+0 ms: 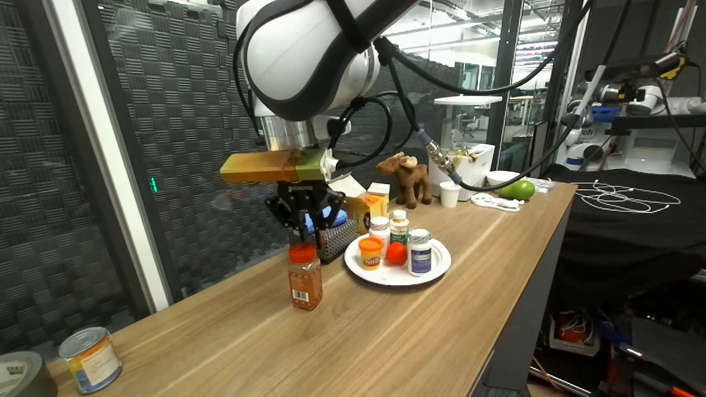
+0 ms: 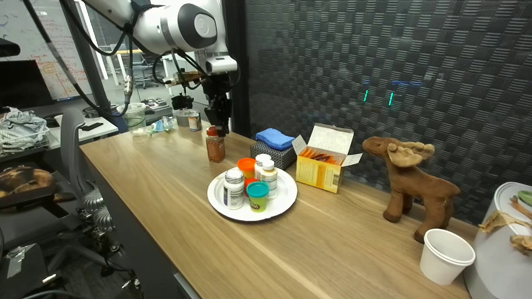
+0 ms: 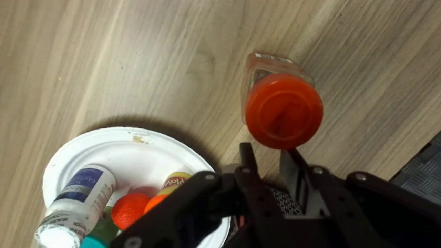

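Note:
A clear jar with reddish-brown contents (image 1: 306,285) and a red lid (image 3: 284,111) stands upright on the wooden table. My gripper (image 1: 312,238) points down at the height of the lid, seemingly behind it in exterior view 1. Its fingers are only part open, with a narrow gap and nothing between the fingers in the wrist view. There the lid lies just beyond the fingertips, above the gap; whether one of them touches it I cannot tell.
A white plate (image 2: 217,200) beside the jar bears bottles, Play-Doh tubs and a red ball. Against the dark wall stand a patterned box (image 2: 272,153) with a blue cloth, a yellow carton (image 2: 317,172) and a toy moose (image 2: 419,187). The front of the table is clear but for a can and a roll of tape at the left in exterior view 1.

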